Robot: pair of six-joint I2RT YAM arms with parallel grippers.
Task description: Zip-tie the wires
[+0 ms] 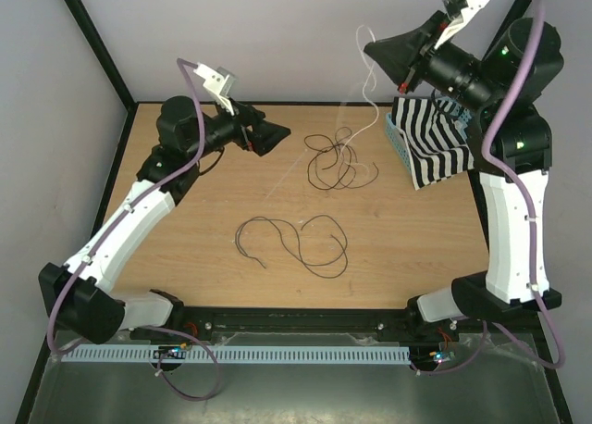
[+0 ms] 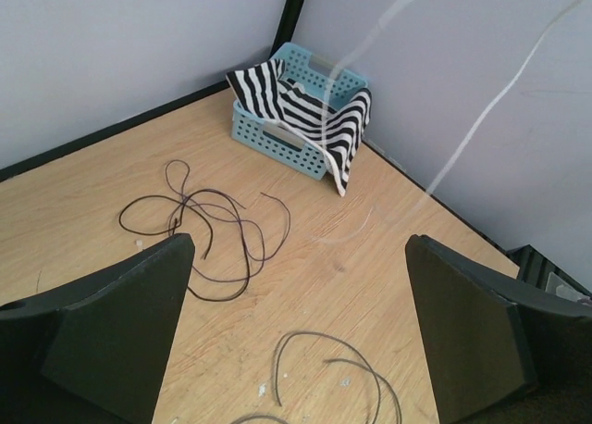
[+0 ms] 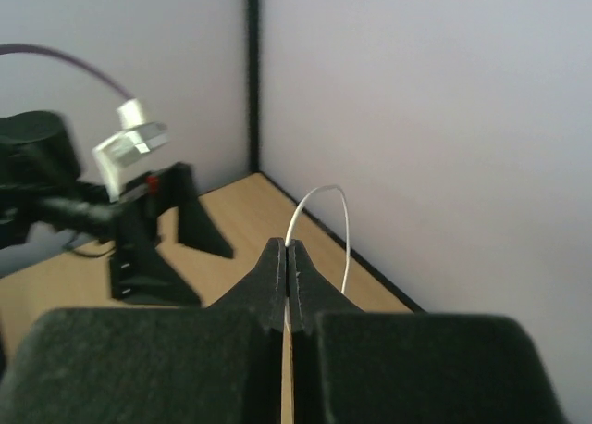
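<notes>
A thin white cable [image 3: 302, 207] rises in a bend from my right gripper, whose fingertips are shut on it. In the top view the right gripper [image 1: 372, 50] is high at the back, and the strip [image 1: 376, 112] trails down over a tangled dark wire bundle [image 1: 324, 152]. My left gripper is open and empty, its fingers wide apart; from above, the left gripper [image 1: 285, 137] is left of that bundle. A second wire, a loose S-shaped coil [image 1: 298, 254], lies nearer the front. Whether the strip touches the bundle I cannot tell.
A blue basket [image 2: 268, 142] with a striped black and white cloth [image 2: 342, 132] stands at the back right. A faint clear strip [image 1: 283, 179] lies on the wooden table [image 1: 185, 257]. The table's front left and right front are bare.
</notes>
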